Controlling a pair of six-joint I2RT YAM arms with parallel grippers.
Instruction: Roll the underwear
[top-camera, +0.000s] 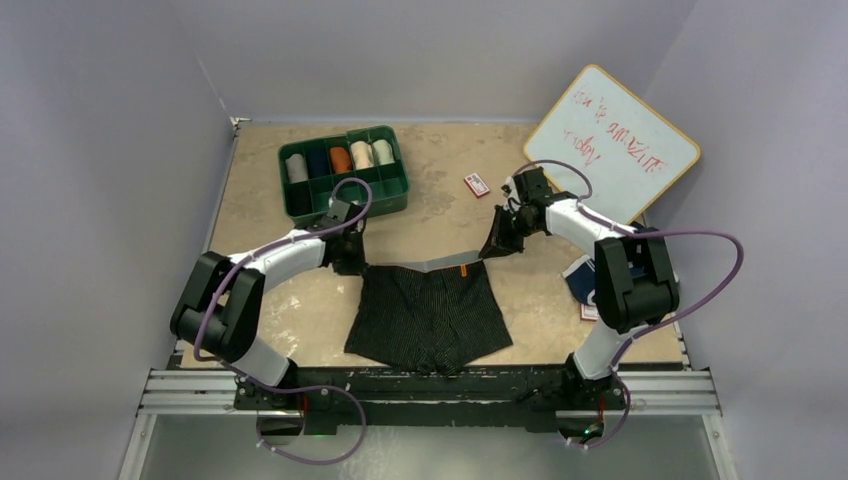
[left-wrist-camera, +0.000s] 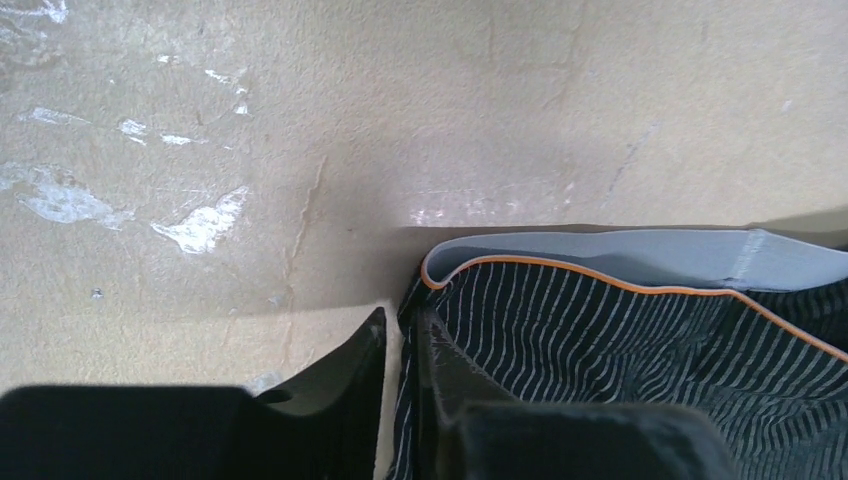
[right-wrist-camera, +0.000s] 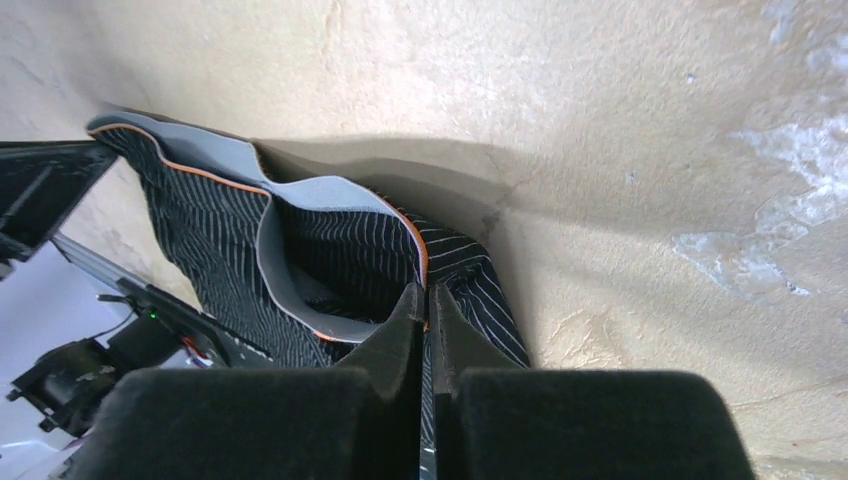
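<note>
Dark pinstriped underwear (top-camera: 430, 320) lies spread at the table's front, its grey waistband (top-camera: 440, 262) toward the back. At the waistband's right corner, my right gripper is shut on the cloth; the orange-edged band runs into its fingertips and stands up, casting a shadow. My left gripper is at the left corner, its fingers a small gap apart. The underwear's side edge shows in that gap, one finger (left-wrist-camera: 376, 335) over bare table and the other over the fabric.
A green divided box (top-camera: 395, 195) holding several rolled cloths stands at the back left. A small red-and-white box (top-camera: 477, 185) lies mid-table. The whiteboard (top-camera: 612, 145) leans at the back right, with dark blue cloth (top-camera: 580, 280) below it, partly behind the right arm.
</note>
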